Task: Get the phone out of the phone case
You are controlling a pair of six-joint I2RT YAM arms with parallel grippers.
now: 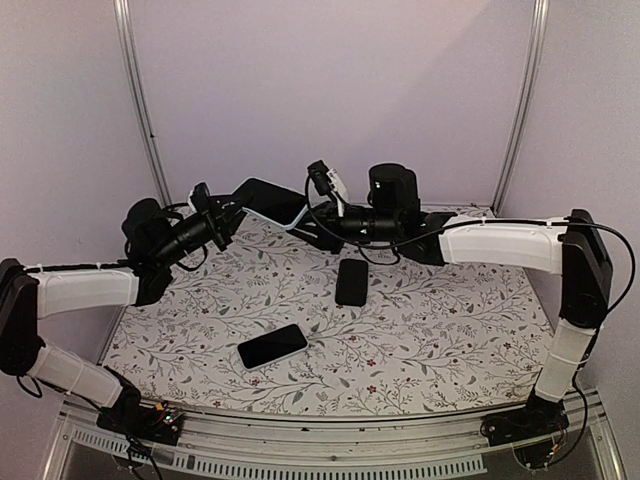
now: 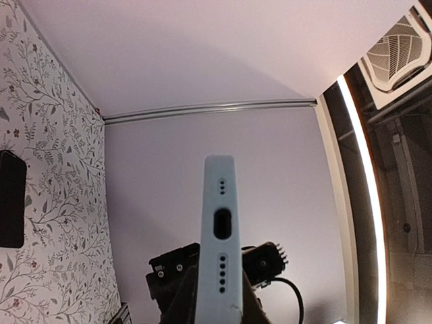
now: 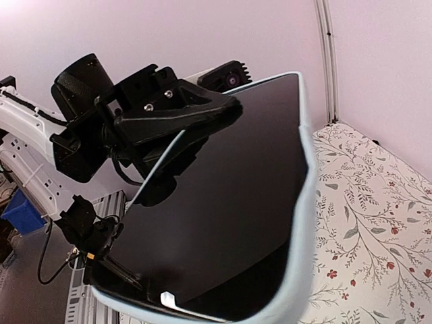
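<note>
A black-screened phone (image 1: 272, 202) in a pale blue phone case (image 3: 307, 175) is held tilted above the table. My left gripper (image 1: 238, 208) is shut on the phone and case at one end, a black finger (image 3: 196, 113) lying over the screen. The case end with its port and small holes (image 2: 222, 185) faces the left wrist camera. At the opposite end, my right gripper (image 1: 308, 226) is at the phone's lower right corner; its fingertips are partly hidden there and their gap is unclear. The phone still appears to sit inside the case rim.
Another phone (image 1: 273, 346) lies on the patterned table (image 1: 420, 340) near the front, and a dark phone-like slab (image 1: 352, 283) lies below the right gripper. The table between and around them is clear. Walls enclose the back and sides.
</note>
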